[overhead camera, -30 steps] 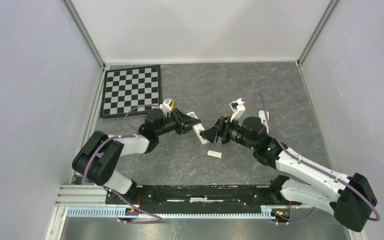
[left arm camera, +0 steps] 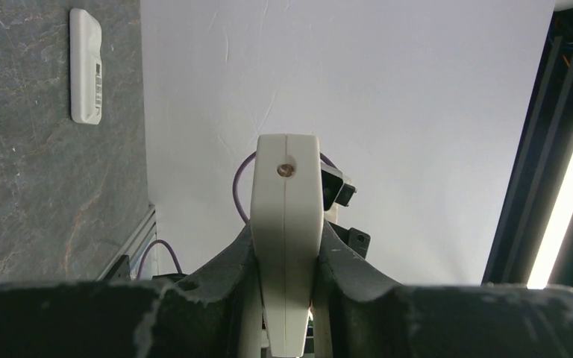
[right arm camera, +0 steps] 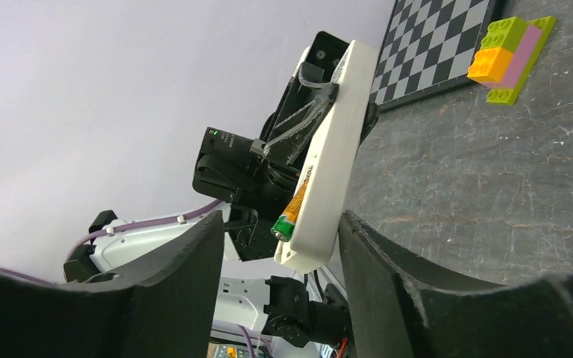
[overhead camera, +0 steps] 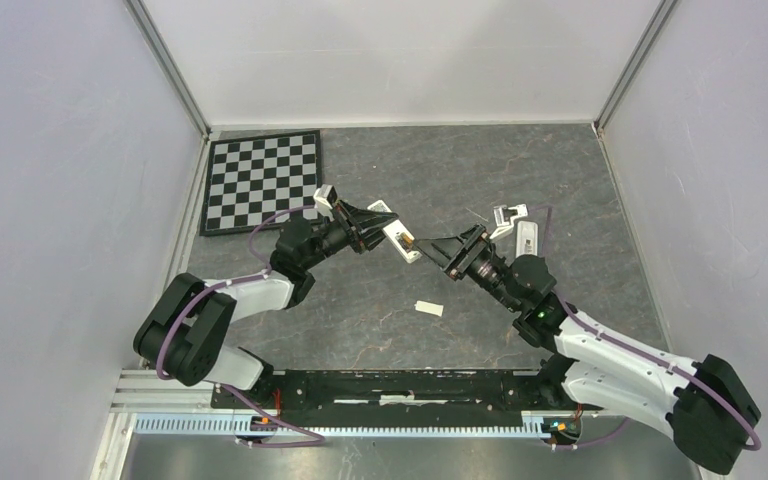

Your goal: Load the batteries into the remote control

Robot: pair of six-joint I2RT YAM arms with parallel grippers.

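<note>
Off the table, my left gripper (overhead camera: pixel 384 221) is shut on a white remote control (overhead camera: pixel 401 242), gripping it nearer its far end. Seen end-on in the left wrist view, the remote (left arm camera: pixel 286 216) stands between both fingers. In the right wrist view an orange and green battery (right arm camera: pixel 292 212) sits tilted in the remote's battery compartment, its green end sticking out at the lower edge. My right gripper is parted around the remote's lower end, its fingers apart, with no contact on the battery that I can make out. Whether a second battery is inside cannot be seen.
A second white remote (overhead camera: pixel 527 238) lies at the right, beside the right wrist. The loose white cover (overhead camera: pixel 429 308) lies front of centre. Behind the left arm are toy bricks (right arm camera: pixel 509 58) and a checkered board (overhead camera: pixel 262 180).
Both arms have shifted slightly away from the front edge with the remote. My right gripper has turned and backed a little to the right, and the orange battery now shows in the remote.
</note>
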